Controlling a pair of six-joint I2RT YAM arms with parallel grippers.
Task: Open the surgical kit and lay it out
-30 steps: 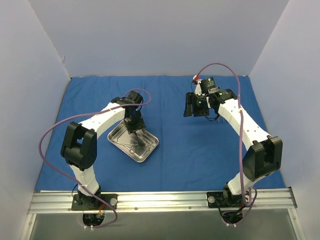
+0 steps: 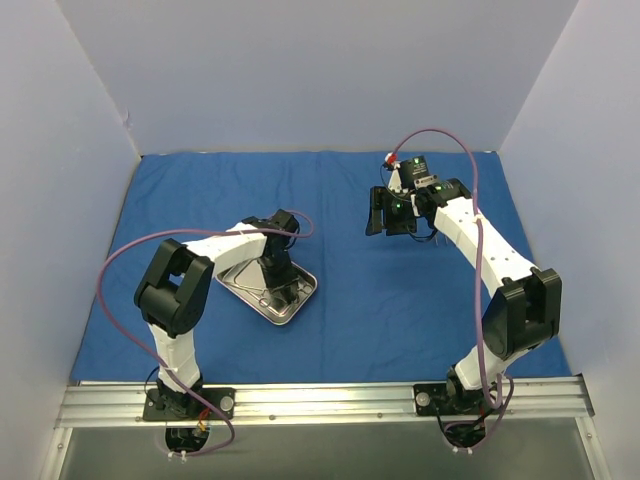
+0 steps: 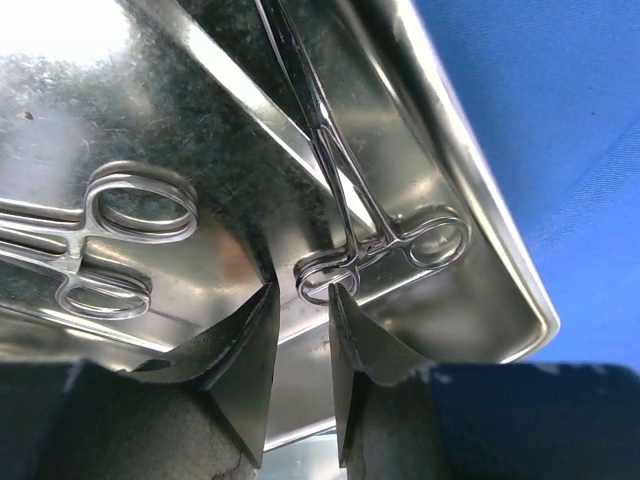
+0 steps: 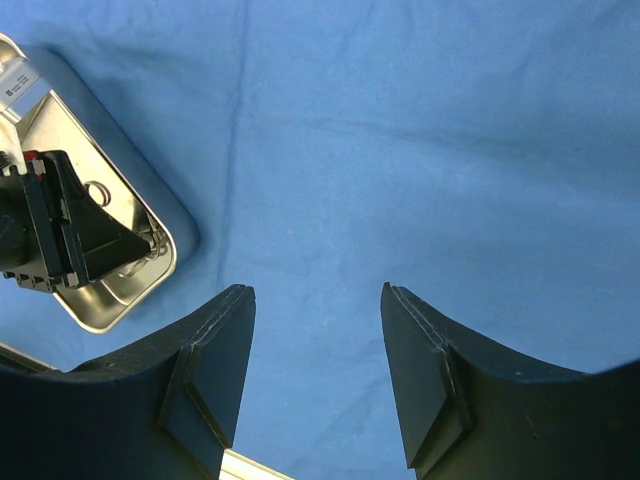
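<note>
Inside the metal tray (image 3: pixel 480 200) lie two ring-handled instruments. One long clamp (image 3: pixel 322 135) has its finger rings close ahead of my left gripper, near the tray's corner. The other instrument (image 3: pixel 72 240) lies to the left in the left wrist view, only its handle end showing. My left gripper stands part open over the tray, with a narrow gap and nothing gripped between its fingertips. Over bare blue cloth, my right gripper is open and empty. Its tips also show in the top view at the right gripper (image 2: pixel 376 222).
A blue cloth (image 2: pixel 350 310) covers the table, with wide free room between the tray and the right arm. Part of another item shows under the right arm but is too hidden to name. A metal rail (image 2: pixel 320 393) runs along the front edge.
My left gripper has moved over the tray toward its near right corner and come down closer to it. The right arm is almost still. The tray has stayed in place.
</note>
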